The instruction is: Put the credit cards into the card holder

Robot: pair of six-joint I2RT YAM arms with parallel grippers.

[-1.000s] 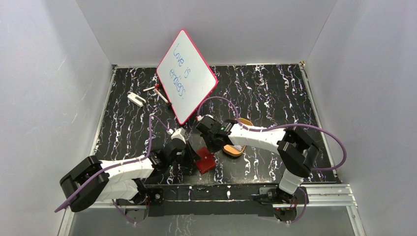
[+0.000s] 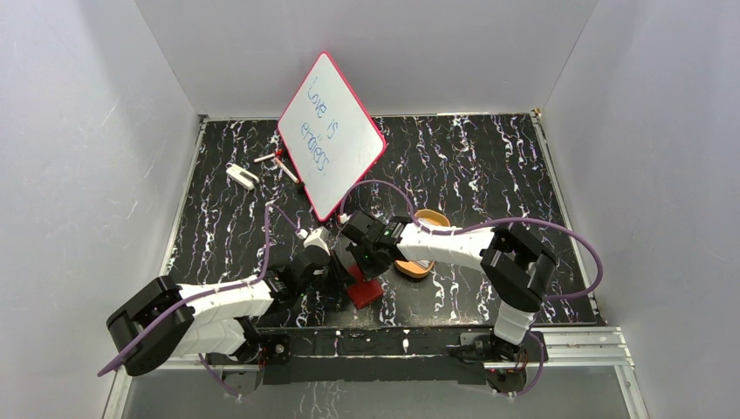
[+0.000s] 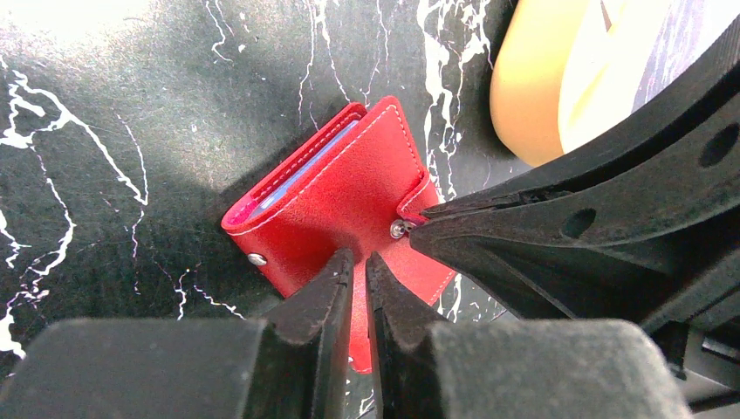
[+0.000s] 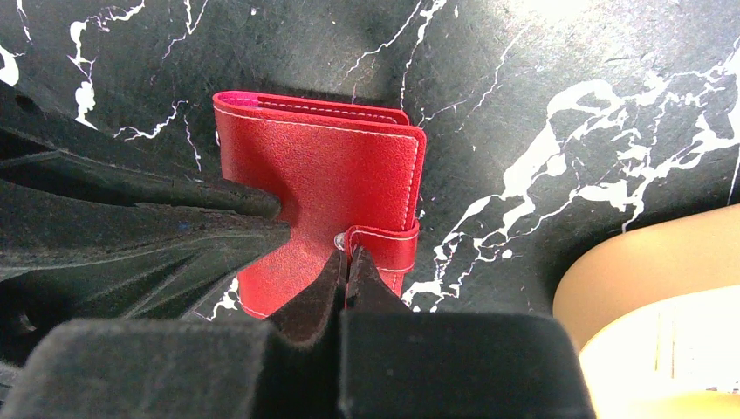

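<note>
The red card holder (image 2: 366, 295) lies on the black marble table at the front middle, a blue card visible in its slot in the left wrist view (image 3: 332, 201). My right gripper is shut at the holder's strap and snap, with the strap edge at its fingertips. My left gripper has its fingertips on the holder's front, close together with a narrow gap; nothing shows held between them. Both grippers crowd over the holder in the top view, partly hiding it.
An orange oval container (image 2: 417, 272) with pale contents sits just right of the holder. A whiteboard (image 2: 332, 131) stands behind, with markers (image 2: 286, 170) and a white eraser (image 2: 242, 176) at back left. The table's right side is clear.
My right gripper has moved slightly left and down onto the card holder over the last second. The left arm looks unchanged in the top view.
</note>
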